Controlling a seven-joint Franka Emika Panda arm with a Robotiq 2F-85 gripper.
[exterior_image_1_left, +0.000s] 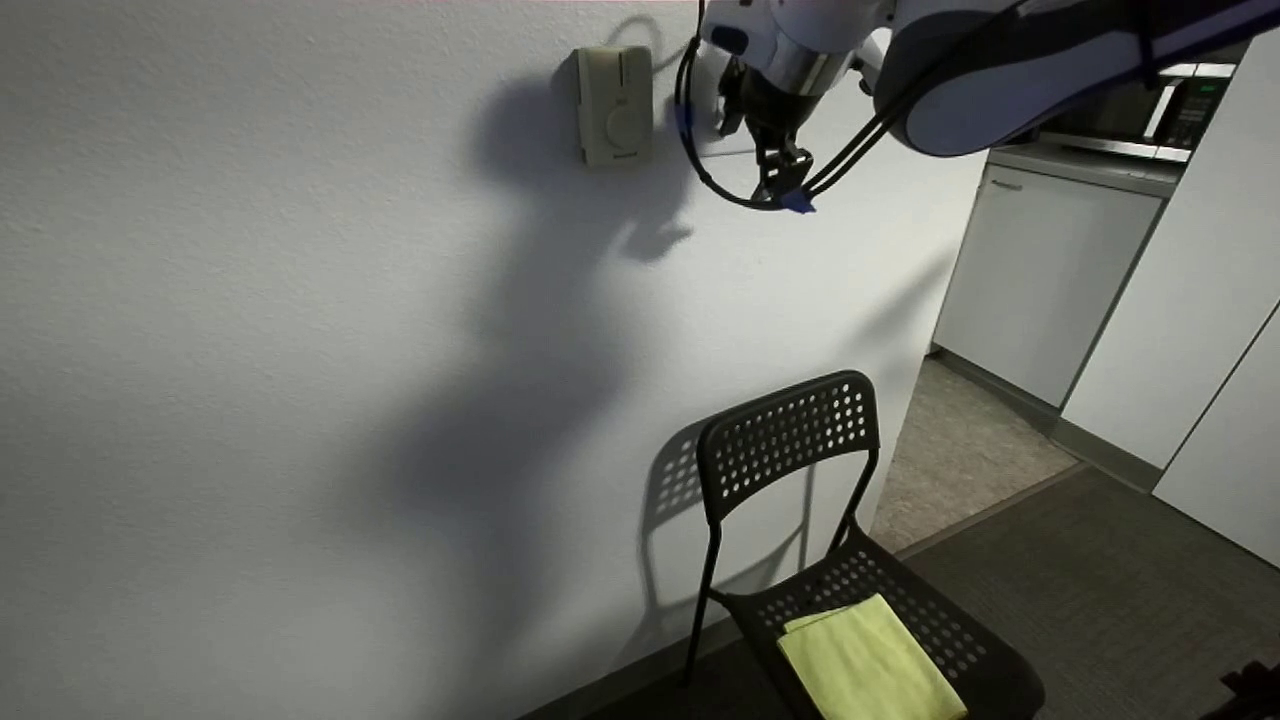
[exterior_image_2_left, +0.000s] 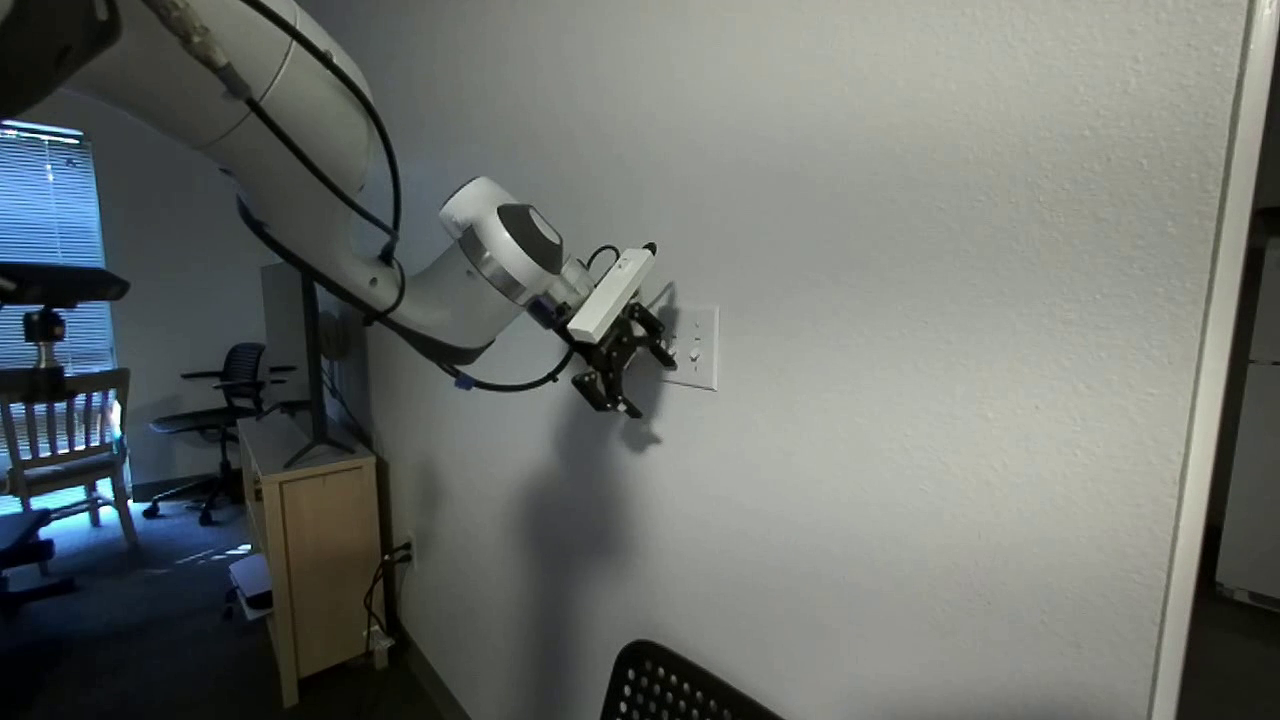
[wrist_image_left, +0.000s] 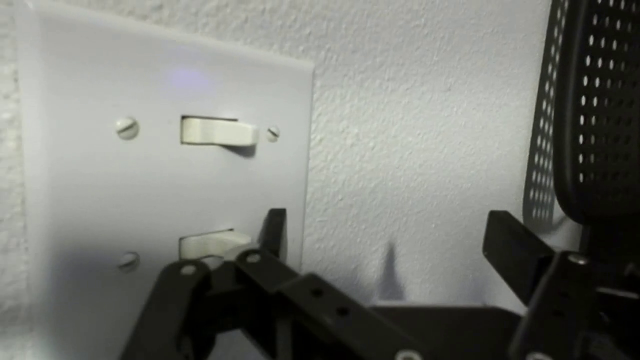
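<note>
A white wall plate (wrist_image_left: 162, 174) with two toggle switches fills the left of the wrist view. The upper toggle (wrist_image_left: 219, 131) is fully visible and points right in that view; the lower toggle (wrist_image_left: 210, 245) is partly covered by a finger. My gripper stands open, its fingers wide apart with nothing between them. One fingertip (wrist_image_left: 274, 231) appears just beside the lower toggle; whether they touch, I cannot tell. In exterior view 2 the gripper (exterior_image_2_left: 649, 384) is close to the wall, at the left edge of the switch plate (exterior_image_2_left: 702, 346).
A beige thermostat (exterior_image_1_left: 615, 106) is mounted on the wall near the gripper. Below stands a black perforated chair (exterior_image_1_left: 792, 438) with a folded yellow cloth (exterior_image_1_left: 870, 660) on its seat. Bare wall extends right of the plate in exterior view 2.
</note>
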